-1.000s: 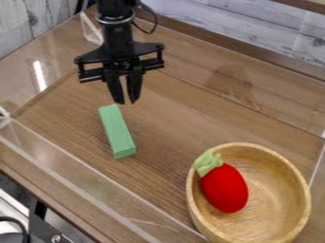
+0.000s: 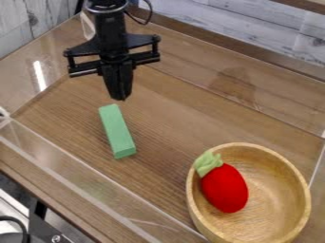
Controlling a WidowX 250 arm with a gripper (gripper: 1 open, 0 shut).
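Observation:
My black gripper (image 2: 120, 96) hangs over the upper left of the wooden table, shut, with nothing visible between its fingers. Below it a green block (image 2: 117, 131) lies flat on the table. At the lower right a red strawberry-shaped toy (image 2: 223, 188) with a green top sits in a round wooden bowl (image 2: 291, 199).
The wooden tabletop (image 2: 229, 95) is clear in the middle and at the upper right. A pale wall and raised edge run along the back and left. A dark cable lies at the bottom left corner.
My gripper has moved a little to the left and closed its fingers. The green block and the bowl with the red toy have not moved.

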